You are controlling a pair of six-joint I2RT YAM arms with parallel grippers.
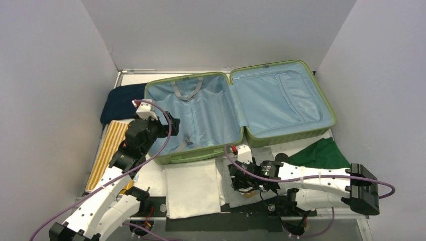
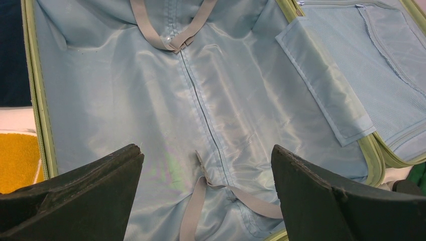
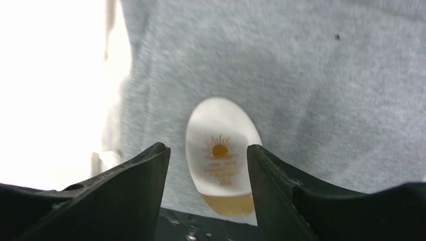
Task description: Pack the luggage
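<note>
The green suitcase lies spread wide; its left half holds nothing but its straps, and its lid half is bare too. Over the left half hangs my left gripper, open with only lining below it. My right gripper is partly open over the folded grey cloth. Between and beneath its fingers rests an oval white-and-tan item with a small orange sun print. The right finger overlaps the item's edge, while a gap shows at the left finger; contact is unclear.
Folded white cloth lies left of the grey one. A yellow-striped towel and dark navy cloth sit along the left. Green cloth and a round black object lie at right. The suitcase wall stands behind the front cloths.
</note>
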